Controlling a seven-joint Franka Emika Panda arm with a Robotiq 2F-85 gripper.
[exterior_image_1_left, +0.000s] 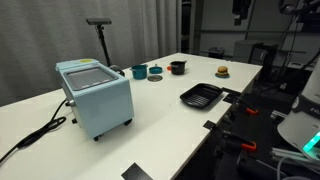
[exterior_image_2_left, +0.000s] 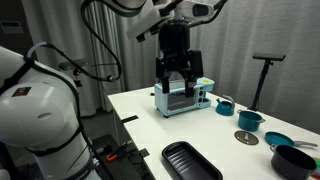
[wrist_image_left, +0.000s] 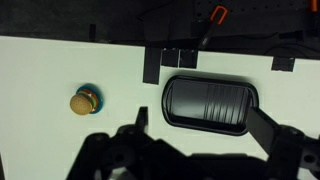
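Observation:
In the wrist view, my gripper points down above the white table, its two dark fingers wide apart with nothing visible between them. Beneath it lies a black ribbed tray (wrist_image_left: 208, 103), which also shows near the table edge in exterior view 1 (exterior_image_1_left: 202, 96). A toy burger (wrist_image_left: 84, 101) on a blue base sits to the left of the tray in the wrist view. High over the table, the gripper (exterior_image_2_left: 180, 78) hangs clear of everything in exterior view 2.
A light-blue toaster oven (exterior_image_1_left: 100, 108) stands at the table's other end, a black cable beside it. Toward the back are a teal pot (exterior_image_1_left: 139, 72), a black pot (exterior_image_1_left: 178, 68) and a teal pan (exterior_image_2_left: 287, 140). Bare table lies between oven and tray.

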